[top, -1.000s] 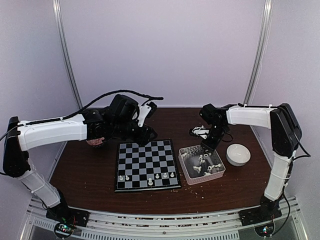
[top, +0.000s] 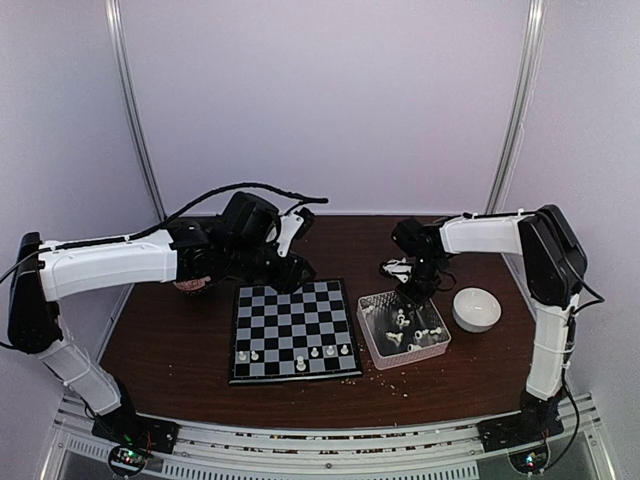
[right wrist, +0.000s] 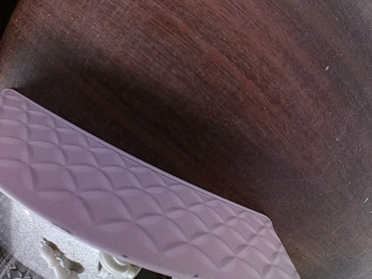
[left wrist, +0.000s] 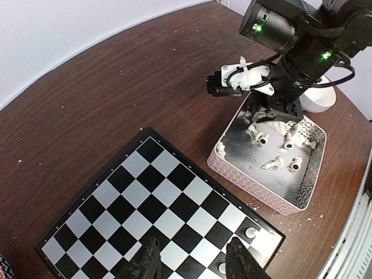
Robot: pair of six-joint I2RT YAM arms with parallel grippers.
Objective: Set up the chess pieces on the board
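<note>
The chessboard [top: 290,320] lies mid-table with several white pieces along its near rows. My left gripper hangs above it, open, fingers empty. My right gripper [top: 410,290] is low over the back of the pink basket [top: 400,355]; in the left wrist view its tips are largely hidden by its own body, so whether it is open or shut is unclear. Loose white pieces lie inside the basket, among them a white piece [right wrist: 55,261] seen at the bottom of the right wrist view.
A white bowl [top: 476,310] stands right of the basket. A pink container [top: 191,285] is partly behind my left arm. The back and front of the table are mostly bare.
Over the last second my right arm has shifted slightly leftward over the basket. The left arm and board look nearly unchanged.
</note>
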